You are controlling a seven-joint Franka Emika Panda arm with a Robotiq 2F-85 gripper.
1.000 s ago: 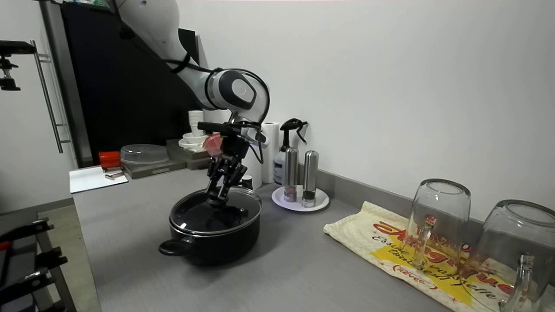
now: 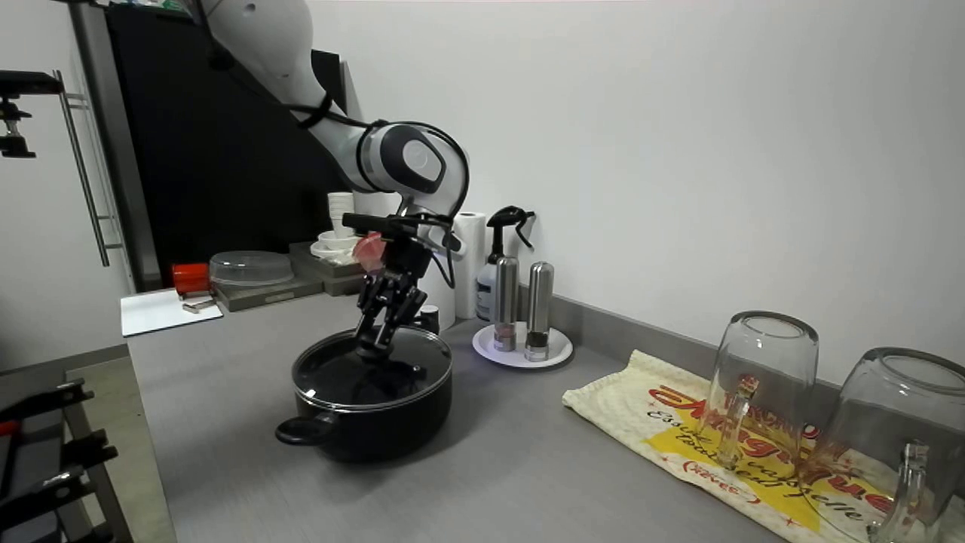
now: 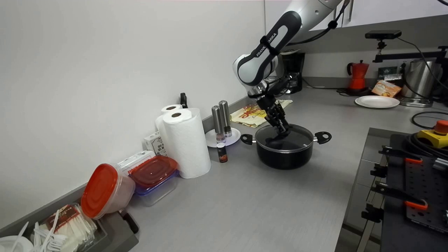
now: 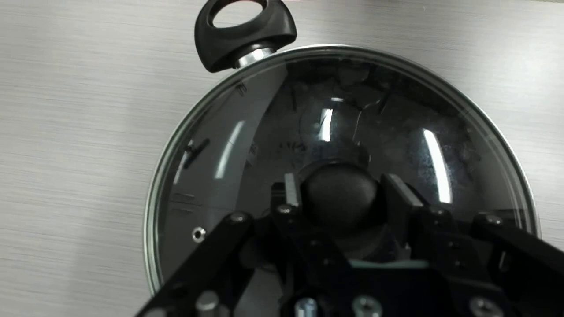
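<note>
A black two-handled pot point(image 2: 384, 430) stands on the grey counter, its glass lid point(image 3: 289, 138) lying over the opening. In the wrist view the lid's metal rim circles the dark glass, with one pot handle point(image 4: 246, 31) jutting out at the top. My gripper is shut on the round black lid knob point(image 4: 341, 193), one finger on each side. From outside, the gripper point(image 2: 375, 351) points down at the lid's middle and mostly covers the knob. Whatever is inside the pot cannot be made out through the reflections.
Two metal grinders point(image 2: 522, 312) stand on a white plate point(image 2: 559, 354) by the wall. Close to the pot are a small spice jar point(image 3: 222, 153) and paper towel rolls point(image 3: 187, 142). Glass mugs point(image 2: 760, 389) rest on a printed cloth point(image 2: 624, 398). Counter in front is clear.
The lid has shifted very slightly to the left and down with my gripper, now sitting more evenly on the pot. The pot itself has stayed in place.
</note>
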